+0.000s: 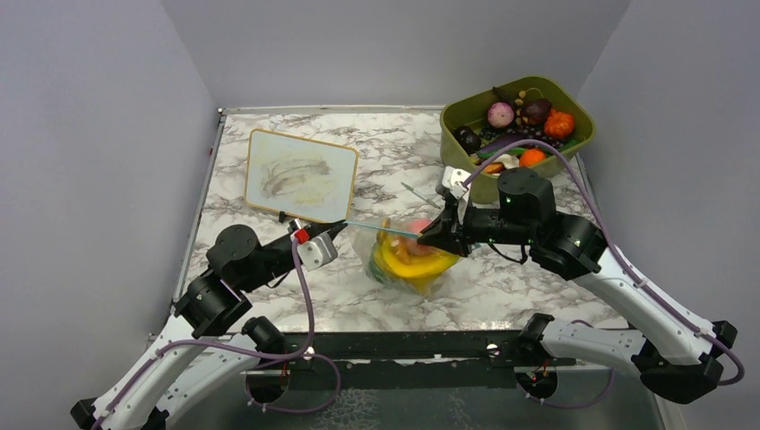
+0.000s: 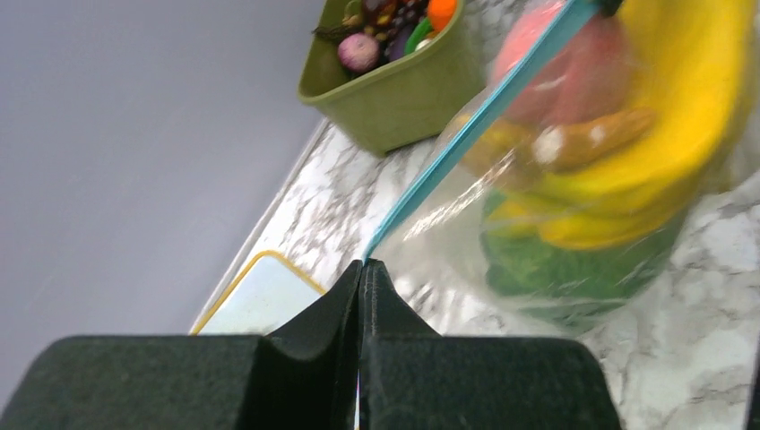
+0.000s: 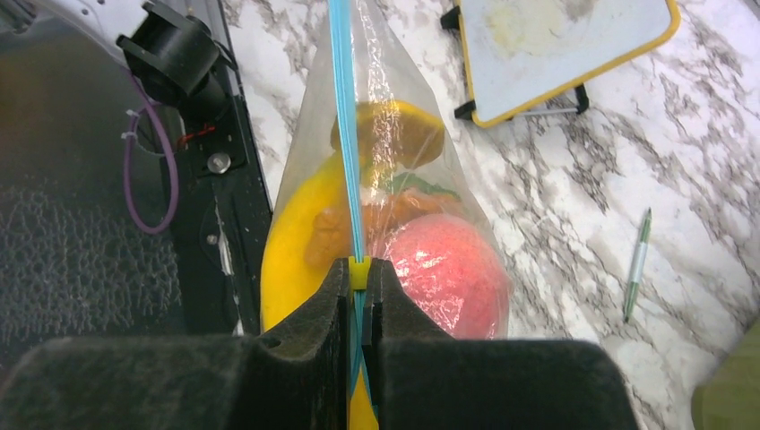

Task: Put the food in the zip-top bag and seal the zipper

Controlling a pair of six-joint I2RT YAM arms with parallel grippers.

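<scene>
A clear zip top bag [image 1: 400, 269] with a blue zipper strip [image 2: 466, 134] hangs between my two grippers. Inside it show yellow bananas [image 2: 645, 170], a pink-red round food [image 3: 448, 269], an orange-brown piece and something green [image 2: 556, 260]. My left gripper is shut on the very end of the strip at the bag's corner. On the zipper itself, my right gripper is shut on a small yellow slider [image 3: 359, 274]. The strip runs taut between the grippers; behind the slider it continues as two separate blue edges.
A green bin [image 1: 466, 170] of vegetables stands at the back right. Behind my left gripper leans a yellow-framed whiteboard [image 1: 300, 175]. A pen [image 3: 637, 264] lies on the marble table, whose front and right parts are mostly clear.
</scene>
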